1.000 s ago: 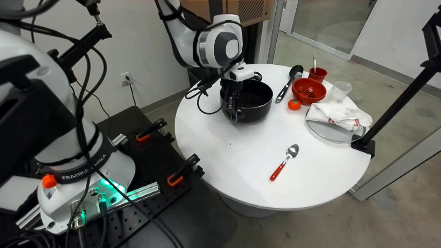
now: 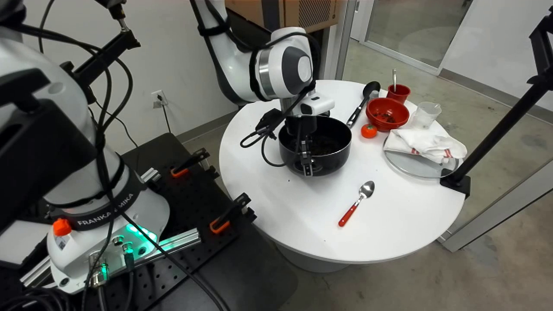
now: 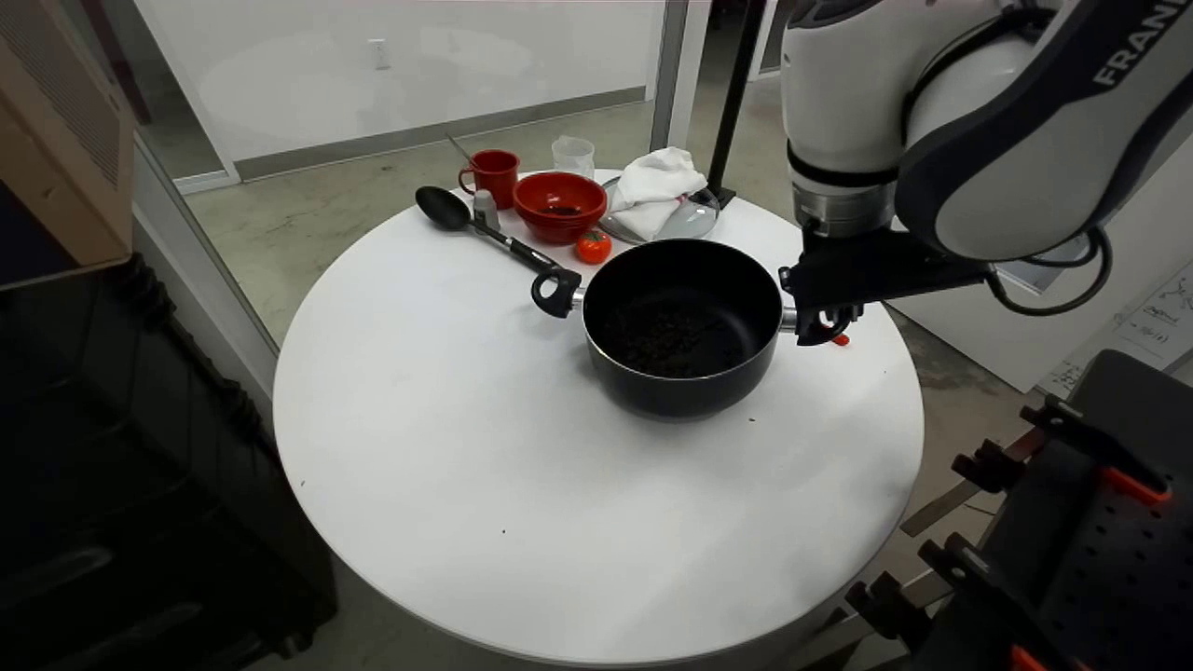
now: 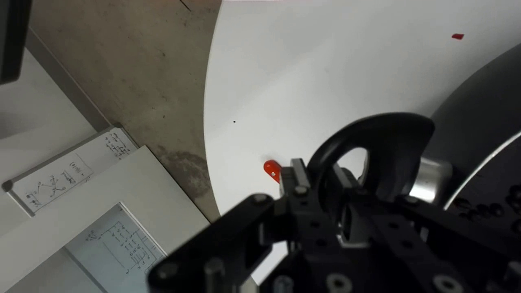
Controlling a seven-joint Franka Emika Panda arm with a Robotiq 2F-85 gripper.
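A black two-handled pot (image 3: 682,386) with dark bits scattered over its bottom is on or just above the white table; I cannot tell whether its base touches. My gripper (image 3: 814,319) is shut on the pot's near side handle, a black loop (image 4: 398,132) that shows between the fingers in the wrist view. The opposite handle (image 3: 555,292) is free. In exterior view 1 the arm hides part of the pot (image 2: 339,155), and the fingers (image 2: 306,160) reach down at its near side.
A red-handled spoon (image 2: 357,203) lies in front of the pot. Behind are a tomato (image 2: 369,131), red bowls (image 2: 387,114), a red cup (image 2: 398,93), a black ladle (image 2: 363,103), a clear cup (image 2: 426,114) and a cloth (image 2: 426,143) on a glass lid. The table's left side (image 3: 425,447) is clear in exterior view 2.
Gripper and pot have moved together toward the front and slightly right in exterior view 1, closer to the spoon. Spoon, tomato and bowls are where they were.
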